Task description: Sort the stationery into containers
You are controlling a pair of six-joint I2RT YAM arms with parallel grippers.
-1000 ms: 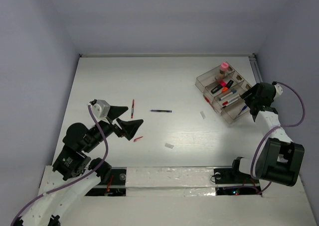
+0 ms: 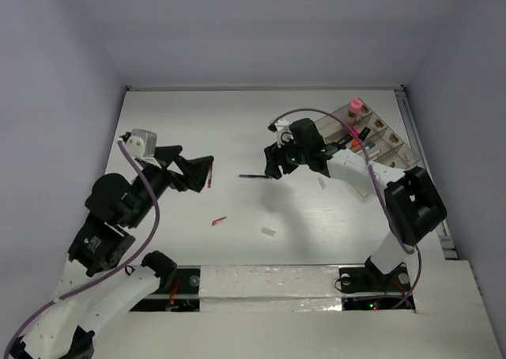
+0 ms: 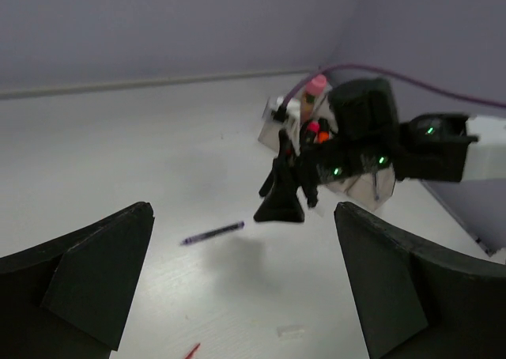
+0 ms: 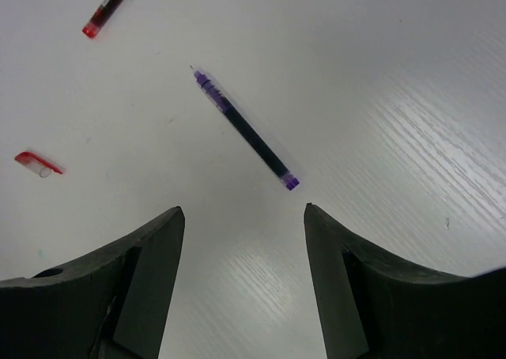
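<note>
A dark pen with purple ends (image 4: 251,141) lies on the table, beyond my right gripper, whose fingers stand wide apart with nothing between them. From above, that right gripper (image 2: 275,161) hovers at the right end of the pen (image 2: 253,176). On the left, my left gripper (image 2: 192,175) is open and empty, partly covering a red-tipped pen (image 2: 210,177). Below lies a small red cap (image 2: 219,221); its clear body and clip show in the right wrist view. The divided organizer (image 2: 408,155) at the right holds several pens and markers, partly hidden by my right arm.
A pink-capped bottle (image 2: 355,107) stands in the organizer's far compartment. Pale strips, one of them in front (image 2: 269,232), lie flat on the table. The table's far middle is clear; walls close in both sides.
My right gripper has swung left from the organizer's right side, across it, to the purple-ended pen. The left gripper has moved slightly left and up, over the red-tipped pen.
</note>
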